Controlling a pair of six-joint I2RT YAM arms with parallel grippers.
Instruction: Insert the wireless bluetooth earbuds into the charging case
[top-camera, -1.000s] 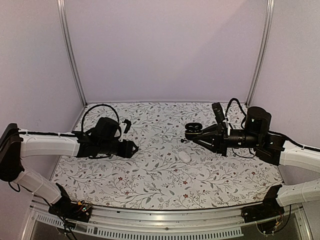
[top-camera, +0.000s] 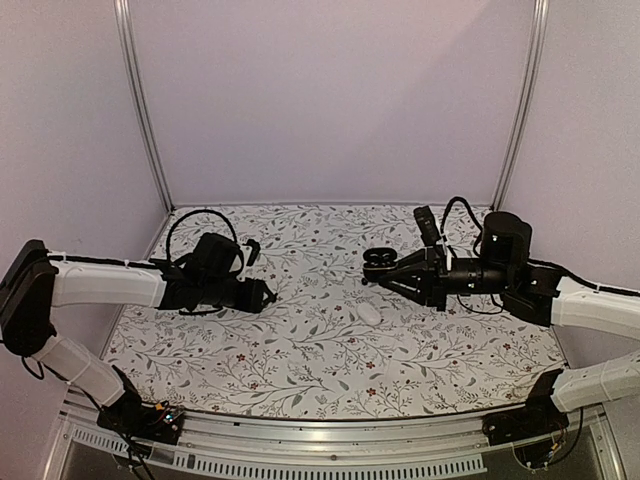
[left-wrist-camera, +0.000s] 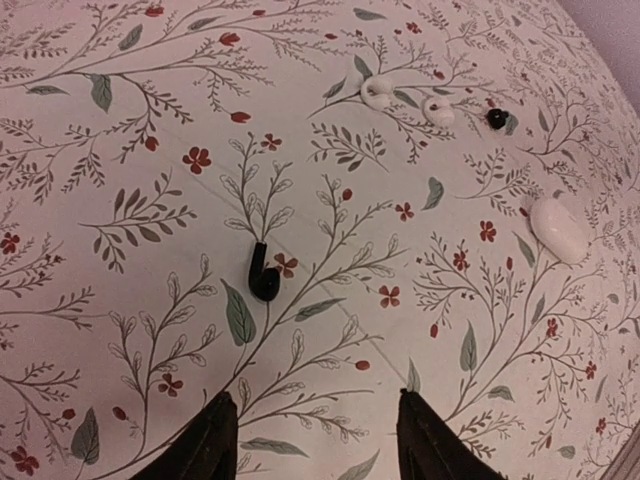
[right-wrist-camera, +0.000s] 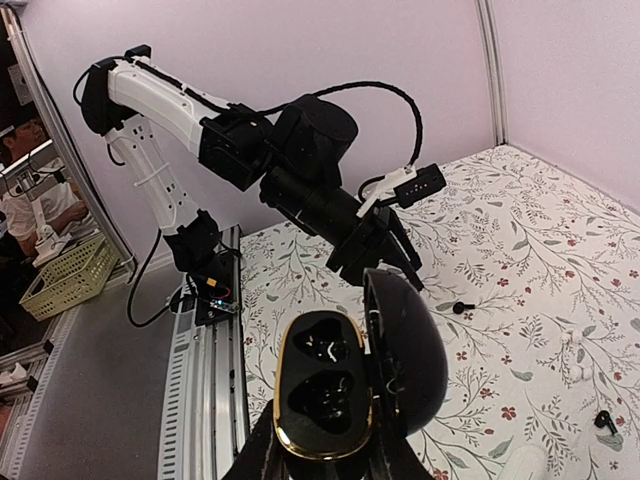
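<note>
My right gripper (top-camera: 394, 272) is shut on the black charging case (right-wrist-camera: 322, 385), whose lid is up, showing two dark earbud cavities with a gold rim, held above the table. A black earbud (left-wrist-camera: 262, 279) lies on the flowered table before my open left gripper, whose fingertips stand apart at the lower edge of the left wrist view with nothing between them. A second black earbud lies farther off, also low at the right in the right wrist view.
A white oval case (left-wrist-camera: 558, 229) and two small white pieces (left-wrist-camera: 376, 92) lie on the table between the arms. Walls (top-camera: 330, 100) bound the back and sides. The front and middle of the table (top-camera: 290, 360) are largely clear.
My right gripper with the case has shifted slightly to the left. The left arm has moved a little since a second ago, its forearm slightly higher.
</note>
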